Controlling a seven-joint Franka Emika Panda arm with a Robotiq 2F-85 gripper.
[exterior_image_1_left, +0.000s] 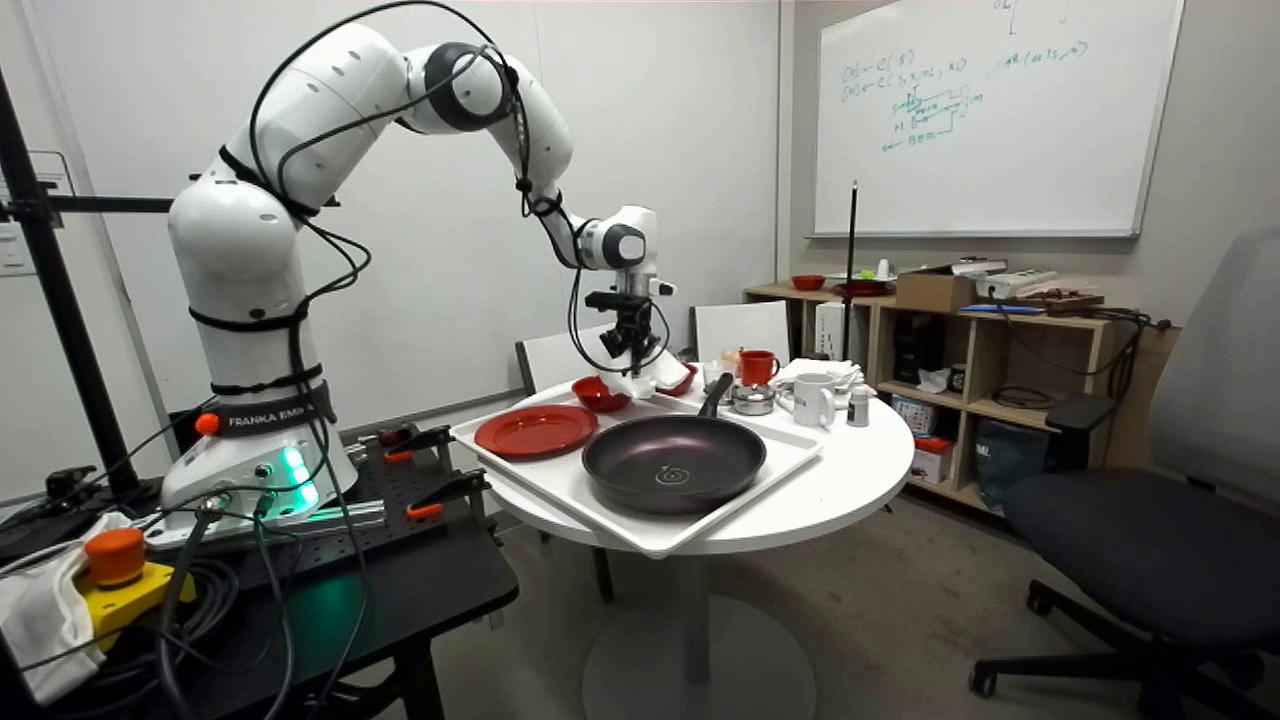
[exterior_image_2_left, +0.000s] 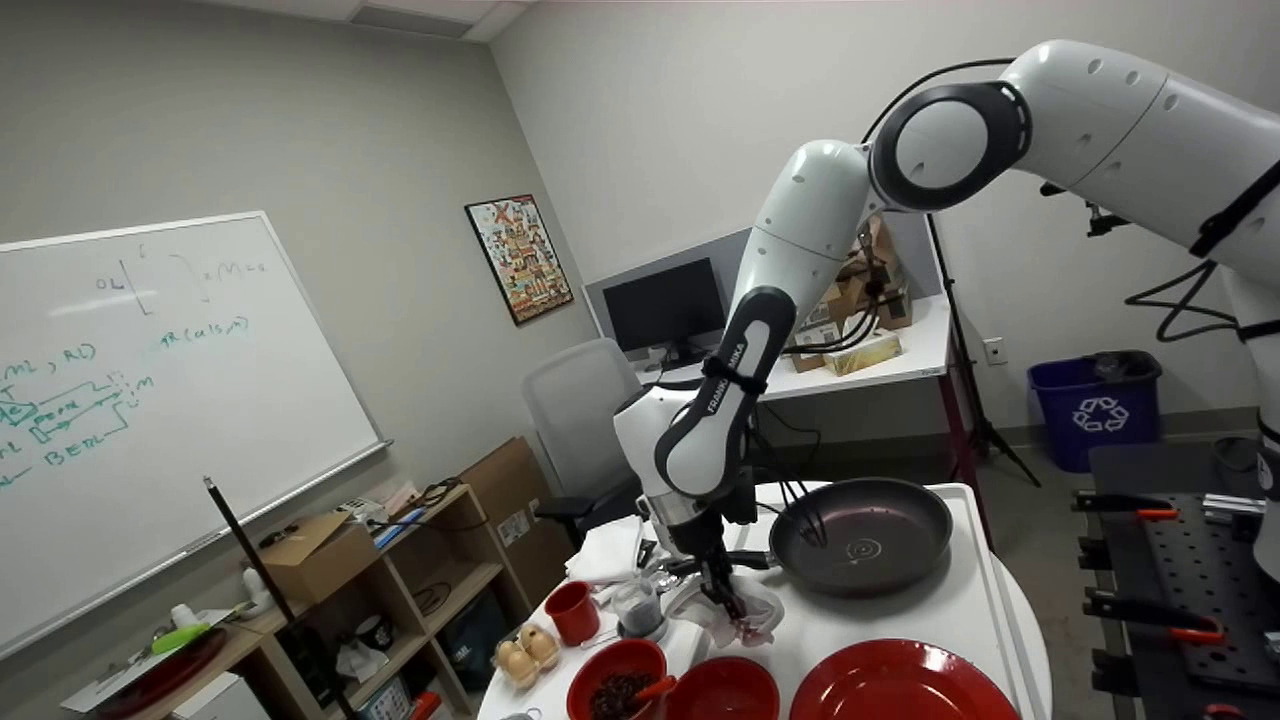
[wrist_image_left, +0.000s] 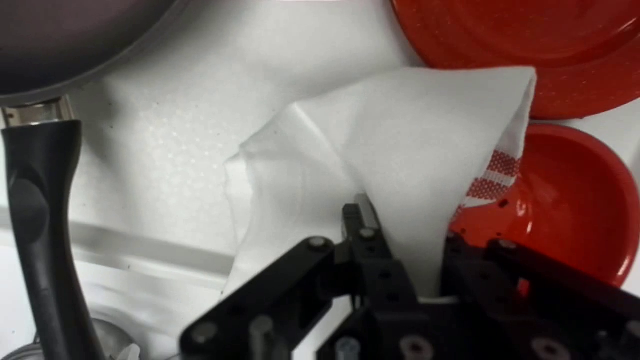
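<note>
A white cloth (wrist_image_left: 384, 144) with a red checked stripe on its underside hangs from my gripper, which is shut on it. In the wrist view its free end spreads over the tray and overlaps the edges of a red plate (wrist_image_left: 540, 90) and a red bowl (wrist_image_left: 570, 198). Exterior view 1 has the cloth (exterior_image_1_left: 644, 378) below the gripper (exterior_image_1_left: 630, 348), above the far part of the white tray (exterior_image_1_left: 564, 492). From the other side, the cloth (exterior_image_2_left: 738, 610) bunches around the fingertips, beside the pan's handle. Whether its lower edge touches the tray I cannot tell.
A dark frying pan (exterior_image_1_left: 674, 462) fills the tray's near side, its handle (wrist_image_left: 45, 228) pointing toward the far edge. Beyond the tray stand a red mug (exterior_image_2_left: 573, 612), a white mug (exterior_image_1_left: 813, 398), brown eggs (exterior_image_2_left: 525, 655) and a red bowl with dark bits (exterior_image_2_left: 618, 678).
</note>
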